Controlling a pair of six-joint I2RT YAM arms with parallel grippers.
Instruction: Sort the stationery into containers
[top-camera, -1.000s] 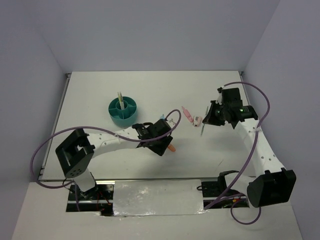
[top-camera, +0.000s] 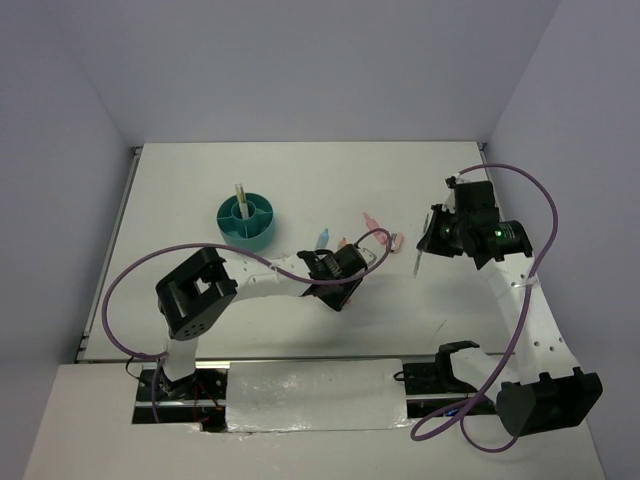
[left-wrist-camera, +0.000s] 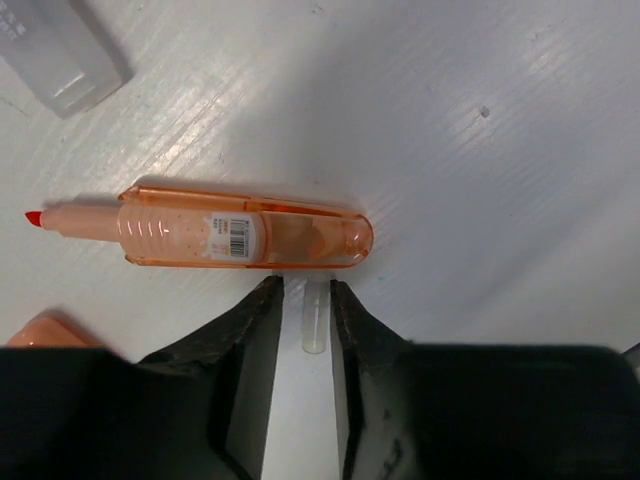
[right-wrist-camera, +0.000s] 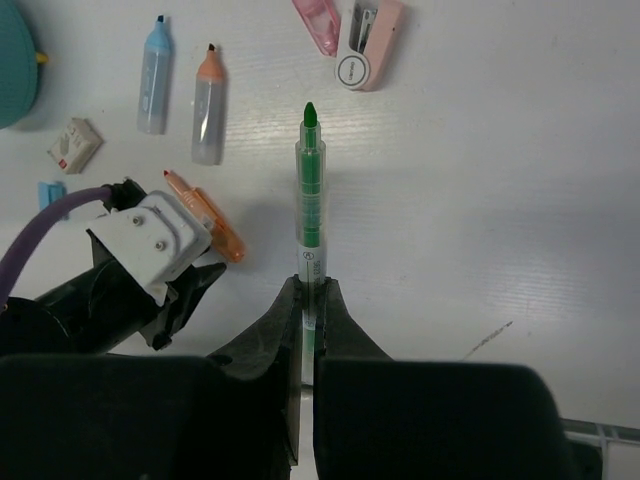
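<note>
In the left wrist view my left gripper is part open just below an orange marker (left-wrist-camera: 175, 228), uncapped at the tip, with its cap on the back; nothing clear is held between the fingers, though a small clear strip shows behind them. My right gripper is shut on a green marker (right-wrist-camera: 311, 190), held over the right of the table. Blue (right-wrist-camera: 154, 80) and peach (right-wrist-camera: 208, 105) markers, a pink item (right-wrist-camera: 318, 18) and a stapler (right-wrist-camera: 368, 45) lie on the table. The teal organiser (top-camera: 245, 232) at left holds a pale upright item (top-camera: 241, 199).
A small eraser (right-wrist-camera: 75, 144) and a light blue piece (right-wrist-camera: 50, 195) lie near my left arm. The table (top-camera: 180, 170) is clear at the back and right. Walls stand on both sides.
My left gripper has moved right and slightly down in the top view, over the orange marker. The right arm has moved right with the green marker still held.
</note>
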